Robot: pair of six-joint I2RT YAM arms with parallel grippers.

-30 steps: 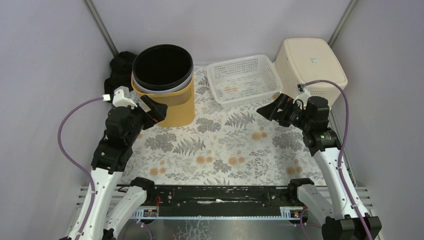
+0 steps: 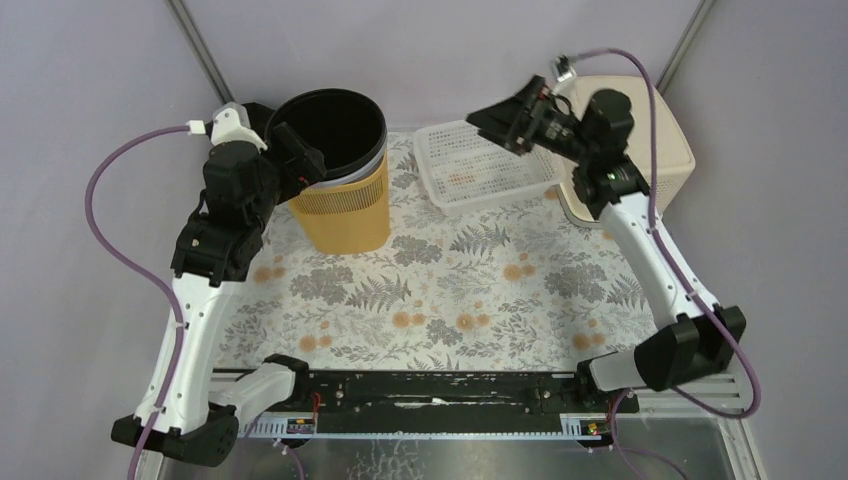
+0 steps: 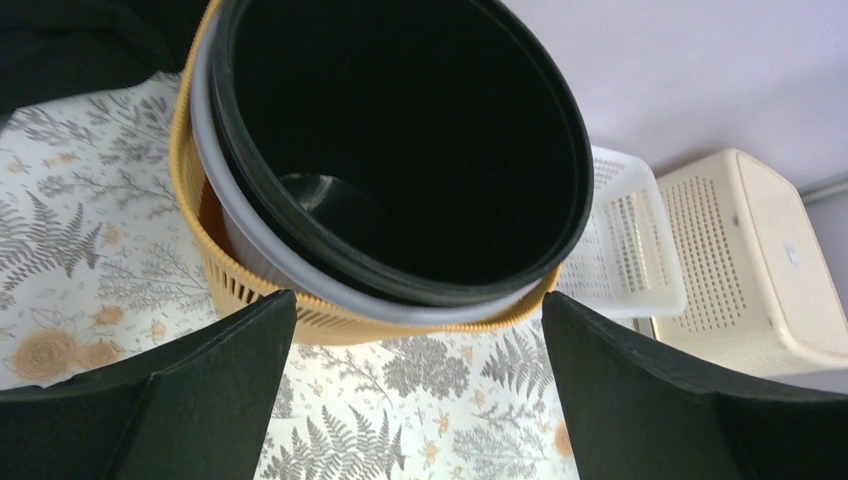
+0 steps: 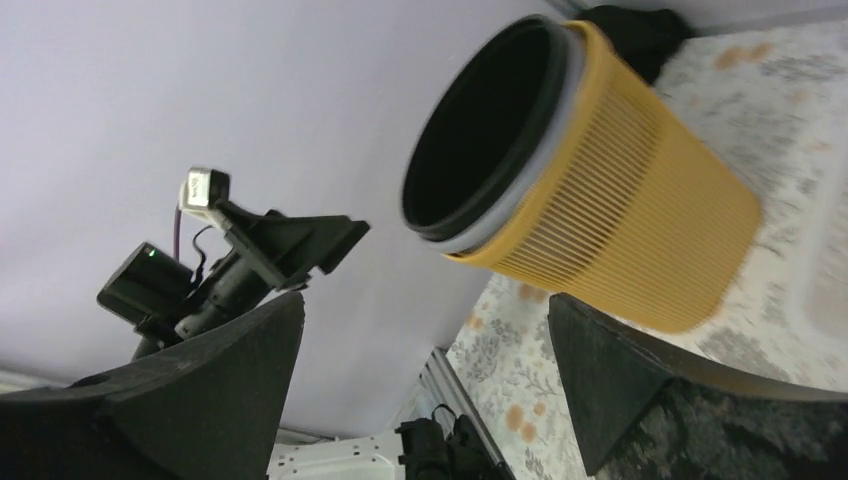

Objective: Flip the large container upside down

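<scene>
A black bin (image 2: 325, 120) stands upright inside a pale grey bin (image 3: 270, 255), and both are nested in a yellow slatted basket (image 2: 345, 218) at the back left. My left gripper (image 2: 308, 160) is open over the near left side of this stack, partly covering its rim. In the left wrist view the bins' mouths tilt away beyond the spread fingers (image 3: 225, 375). Open and empty, my right gripper (image 2: 495, 125) hangs in front of the cream container, pointing left toward the stack. Which of these is the large container, I cannot tell.
A shallow white basket (image 2: 480, 165) lies at the back middle. The cream container (image 2: 665, 135) stands at the back right, partly behind my right arm. Black cloth (image 3: 80, 55) lies left of the stack. The front of the floral mat (image 2: 430, 320) is clear.
My left gripper has moved back and slightly left, closer over the bins' rim. The right gripper has moved up, back and left, now hiding the back right corner of the white basket. The containers have not moved.
</scene>
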